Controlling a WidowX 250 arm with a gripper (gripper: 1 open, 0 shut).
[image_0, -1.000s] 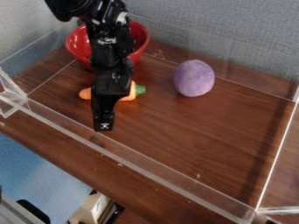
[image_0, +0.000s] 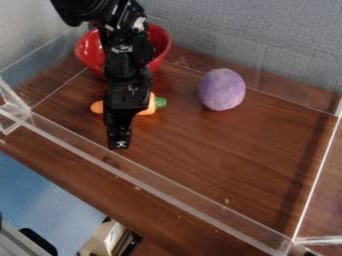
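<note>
My black gripper (image_0: 118, 134) points down at the left-middle of the wooden board, low in front of an orange carrot (image_0: 148, 106) with a green end, which it partly hides. Whether the fingers are open or shut, or touch the carrot, I cannot tell. Behind my arm sits a red bowl (image_0: 88, 50), also partly hidden. A purple ball-like object (image_0: 222, 89) rests on the board to the right of the carrot.
Clear low walls (image_0: 201, 207) border the board (image_0: 241, 160). Grey padded walls stand behind. The middle and right of the board are free. Past the front left edge is a blue floor with some objects.
</note>
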